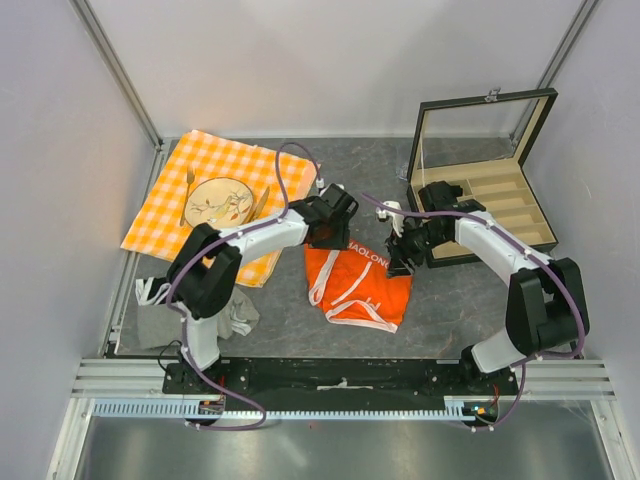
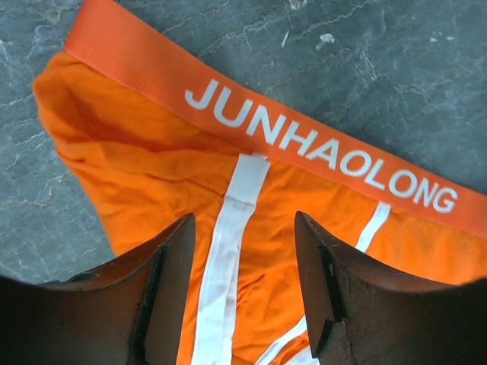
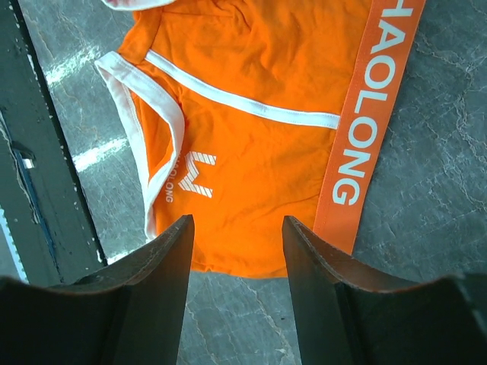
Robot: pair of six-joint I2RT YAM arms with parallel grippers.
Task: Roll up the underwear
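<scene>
The orange underwear [image 1: 368, 293] lies spread on the dark stone table, its lettered waistband [image 2: 289, 135] toward the back and its white-edged leg openings [image 3: 163, 114] toward the front. In the left wrist view the cloth is wrinkled near one side, with a white stripe running between my fingers. My left gripper [image 1: 333, 243] hovers over the waistband's left part, its fingers [image 2: 173, 266] apart and nothing held. Over the right side of the underwear, my right gripper [image 1: 402, 266] stands open, and the cloth's side edge shows between its fingers [image 3: 173, 255].
A wooden compartment box [image 1: 507, 205] with its lid raised stands at the back right. A plate [image 1: 219, 202] rests on a yellow checked cloth [image 1: 225, 155] at the back left. Grey fabric [image 1: 160, 325] lies front left. Bare table surrounds the underwear.
</scene>
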